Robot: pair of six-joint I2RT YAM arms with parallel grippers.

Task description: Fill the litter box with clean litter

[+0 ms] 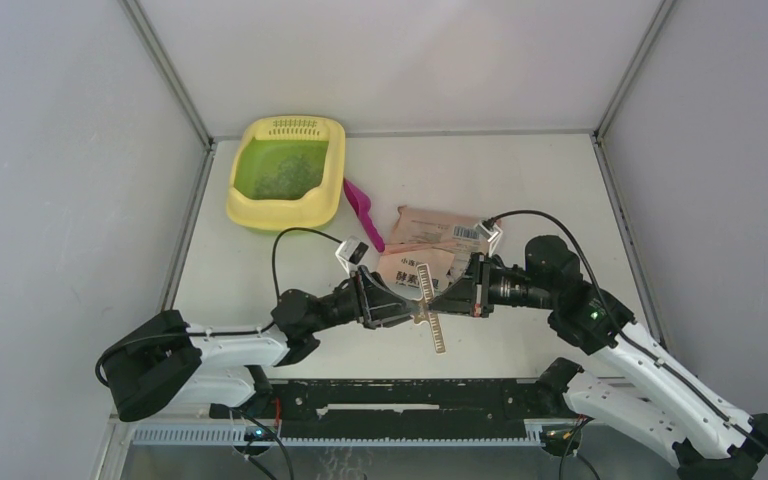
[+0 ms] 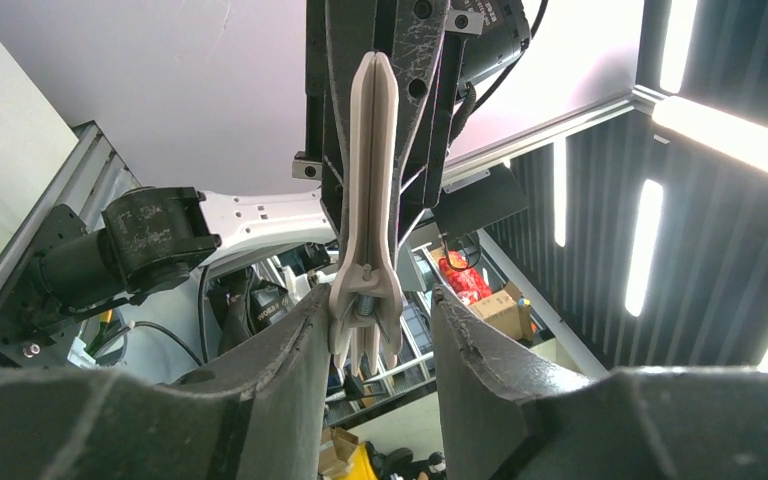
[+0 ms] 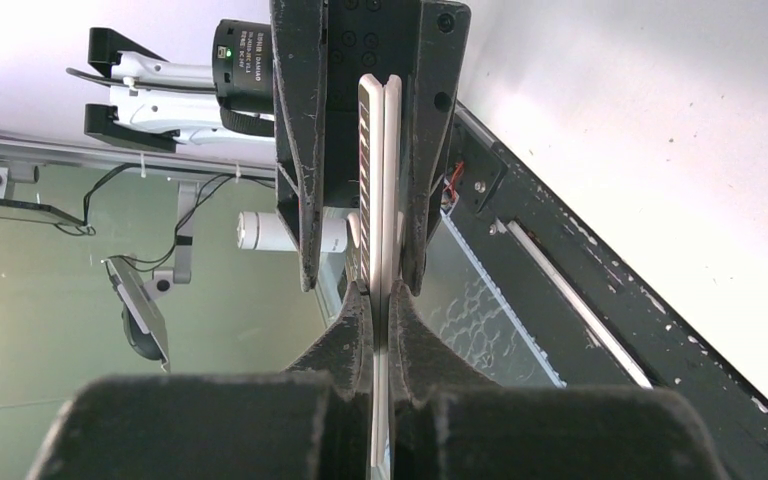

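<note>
A pale, long sealing clip point(image 1: 437, 335) stands nearly upright in the top view, between my two grippers above the table. My right gripper is shut on the clip point(image 3: 388, 180), pinching its closed bars. From the other side, my left gripper has its fingers point(image 2: 285, 370) apart around the clip's latch end point(image 2: 365, 310); a gap shows on the right finger's side. Two pink litter bags point(image 1: 430, 225) lie on the table behind the grippers. At the far left sits the yellow litter box point(image 1: 285, 213), green inside with a paler patch.
A magenta scoop point(image 1: 359, 205) lies between the box and the bags. Walls enclose the table point(image 1: 550, 170) on the left, right and back. Bare table surface spreads at the back right and front left of the bags.
</note>
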